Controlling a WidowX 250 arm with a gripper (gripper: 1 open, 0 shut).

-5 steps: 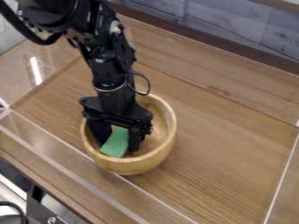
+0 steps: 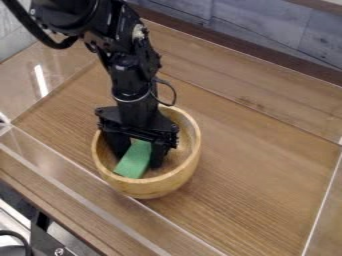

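Observation:
My black gripper point(image 2: 135, 146) reaches down from the top into a wooden bowl point(image 2: 174, 178) near the middle of the view, its open fingers low inside the rim around a green block point(image 2: 132, 164). The block lies tilted in the left part of the bowl, partly hidden by the fingers. Whether the fingers touch it is hard to tell.
The wooden table point(image 2: 261, 180) is clear to the right of the bowl and behind it. A grey wall point(image 2: 254, 30) runs along the back. The table's front edge, with dark cables beyond, is at the lower left.
The gripper has shifted slightly up and back within the bowl. The green block shows a little differently between the fingers; the bowl stays about where it was.

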